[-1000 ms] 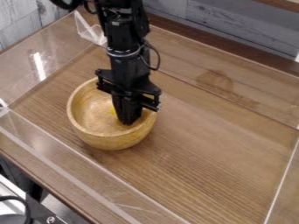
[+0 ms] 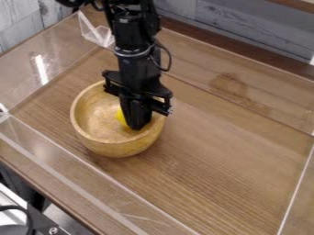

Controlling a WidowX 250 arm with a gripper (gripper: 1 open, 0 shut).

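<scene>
The black arm reaches down from the top into a tan wooden bowl [image 2: 110,141] left of centre on the table. Its gripper [image 2: 138,117] is low inside the bowl's back right part, over a small yellow object [image 2: 121,118] that it partly hides. The fingertips are dark and crowded together, so whether they are open or shut, or touch the yellow object, is unclear.
The wooden table [image 2: 233,165] is clear to the right and in front of the bowl. A white wall runs along the back. Clear plastic edging lies at the left, and a black cable [image 2: 15,209] is at the front left corner.
The arm's upper part has shifted very slightly; the gripper and bowl look almost the same as before.
</scene>
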